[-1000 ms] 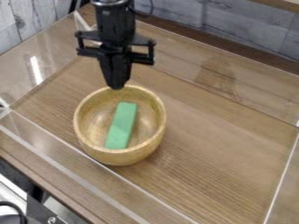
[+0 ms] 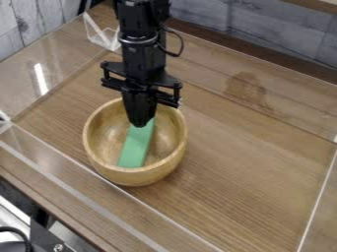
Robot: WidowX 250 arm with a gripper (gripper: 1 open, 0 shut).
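Observation:
My gripper [image 2: 138,110] is a black arm coming down from the top centre, its tip low over the back part of a tan bowl [image 2: 112,163]. In the bowl lies an elongated green object [image 2: 134,148], tilted along the bowl's length. The fingertips sit just above or at that object's upper end; the fingers look shut, and I cannot see anything held between them.
The wooden table [image 2: 250,187] is bare to the right of the bowl, and a clear plastic thing lies at the upper left. A dark area and what looks like a black cable lie at the lower left edge.
My gripper has come down and forward from behind the bowl to over it, near the green object's upper end. The bowl and green object look unmoved.

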